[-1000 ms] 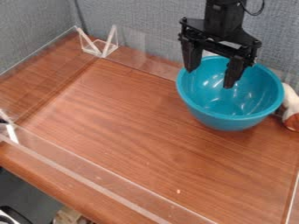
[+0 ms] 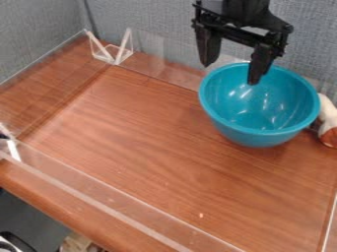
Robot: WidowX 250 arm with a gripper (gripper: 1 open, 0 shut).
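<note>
My black gripper (image 2: 232,56) hangs at the top right, open, its two fingers apart with nothing seen between them. It is over the rear part of a large turquoise bowl (image 2: 253,122), which stands on the wooden table at the right. The bowl looks empty.
A white-and-reddish object (image 2: 328,124) sits at the right edge beside the bowl, partly out of frame. A clear plastic bracket (image 2: 110,49) stands at the back left. The left and front of the wooden table (image 2: 132,148) are clear, with transparent edging along the back and front.
The gripper has risen and shifted slightly left, away from the bowl's inside. The bowl stays in place.
</note>
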